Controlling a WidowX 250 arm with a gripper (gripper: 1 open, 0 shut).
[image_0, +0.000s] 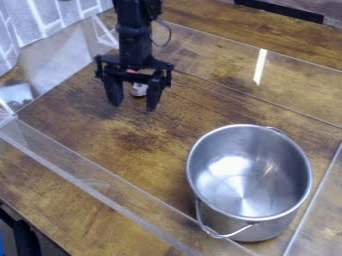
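Observation:
My black gripper (134, 92) hangs over the wooden table at the upper left, its two fingers apart and pointing down. Just behind it, partly hidden by the gripper, is a small pale object with some red (138, 90); I cannot tell what it is. A large steel pot (249, 165) with a wire handle stands at the lower right.
The wooden table (120, 145) is clear between the gripper and the pot. Clear plastic walls edge the work area on the left, front and right.

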